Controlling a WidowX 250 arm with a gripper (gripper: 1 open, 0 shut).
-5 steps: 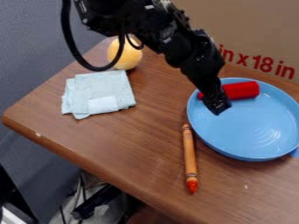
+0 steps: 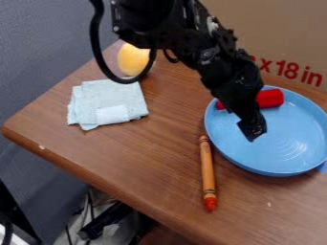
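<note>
My black gripper [image 2: 251,124] hangs over the upper left part of a blue plate [image 2: 274,153], its tip low, just below a red cylinder [image 2: 271,98] that lies across the plate's back and is partly hidden behind the gripper. Whether the fingers are open or shut does not show clearly.
An orange crayon [image 2: 207,177] lies left of the plate. A folded pale cloth [image 2: 105,104] and a yellow round object [image 2: 132,58] sit at the left back. A cardboard box [image 2: 284,38] stands behind. Bare wood fills the front left, up to the table's edge.
The arm and gripper have moved a little right and downward over the plate. The objects on the table look unmoved.
</note>
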